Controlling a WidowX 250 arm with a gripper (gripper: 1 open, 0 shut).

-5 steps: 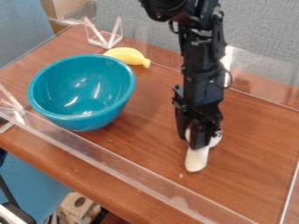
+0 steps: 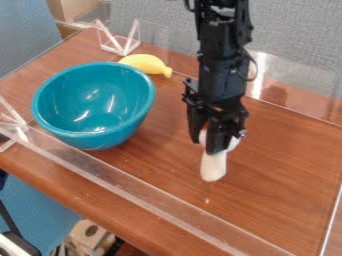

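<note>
My black gripper [image 2: 217,130] is shut on a white cylindrical object [image 2: 214,165], which hangs below the fingers, tilted, over the middle-right of the wooden table. A large teal bowl [image 2: 91,105] stands to the left of the gripper. Behind the bowl lies a yellow object [image 2: 144,64], apparently a banana or similar toy.
Bare table [image 2: 274,200] surrounds the gripper to the right and front. Clear low walls run along the table's edges, with clear brackets [image 2: 118,40] at the back left. A grey wall stands behind.
The gripper has moved up and slightly left with the white object in it. The bowl and yellow object are unchanged.
</note>
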